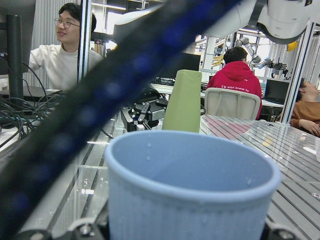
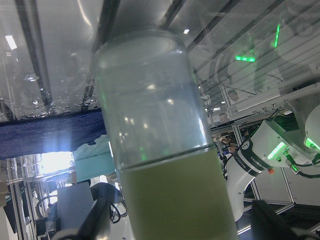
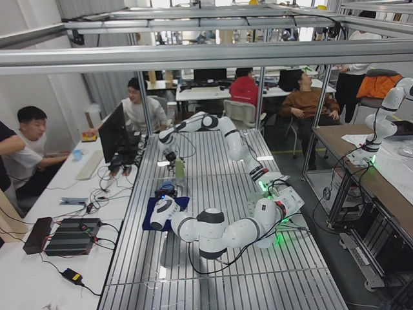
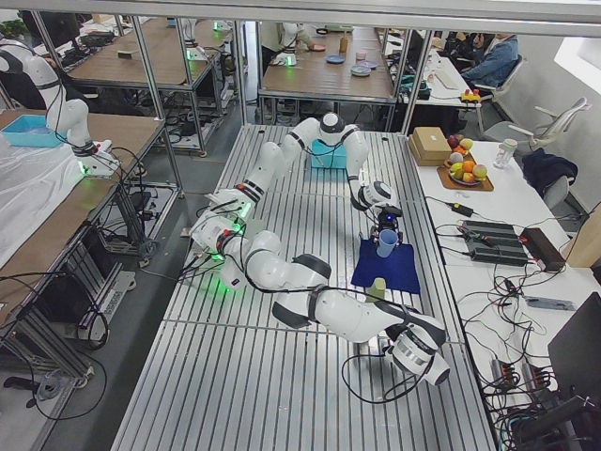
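Observation:
The blue cup (image 3: 167, 186) (image 4: 386, 242) (image 1: 192, 200) is held in my left gripper, above or on the dark blue cloth (image 3: 151, 215) (image 4: 399, 277); the cup's base is hidden. The tall green bottle (image 3: 179, 169) (image 4: 377, 287) (image 1: 181, 102) stands upright in the left wrist view, behind the cup. My right gripper (image 3: 171, 160) is at the bottle, which fills the middle of the right wrist view, clear above and green below (image 2: 177, 195); whether its fingers are closed on it is unclear. A blurred dark band crosses the left wrist view.
A monitor (image 3: 113, 135), cables and black boxes (image 3: 71, 237) crowd the white desk along one side. A turquoise bin (image 4: 328, 160) sits at one end of the slatted table (image 3: 245, 297). Much of the table is bare; both arms reach across it.

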